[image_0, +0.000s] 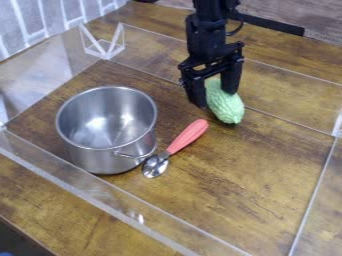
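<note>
My black gripper (211, 82) is lowered from the top of the view over a pale green bumpy vegetable (225, 105), with its fingers on either side of the vegetable's upper end. Whether they touch or grip it is hard to tell. The vegetable lies on the wooden table (254, 180).
A steel pot (107, 130) stands at the left. A spoon with a red handle (185, 137) lies between the pot and the vegetable. Clear plastic walls edge the work area. The table's right and front parts are clear.
</note>
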